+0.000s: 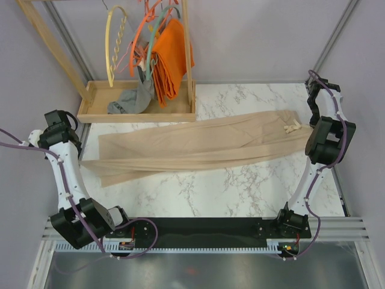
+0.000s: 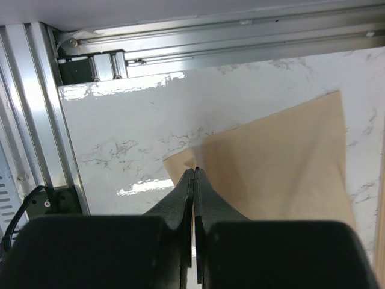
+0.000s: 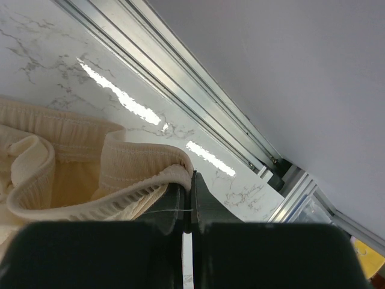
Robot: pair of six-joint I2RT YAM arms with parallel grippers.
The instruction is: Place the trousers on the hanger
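Beige trousers lie stretched across the table, a long fold reaching out toward each gripper. My left gripper is raised at the left end, shut, with the trousers' edge drawn up to its fingertips; in the left wrist view the cloth shows behind the tips. My right gripper is shut on the waistband at the right end. Several hangers, among them yellow and orange ones, hang on the wooden rack at the back.
An orange cloth and a grey cloth are on the rack and its base. The marble table is bare along the front. Walls and metal rails border both sides.
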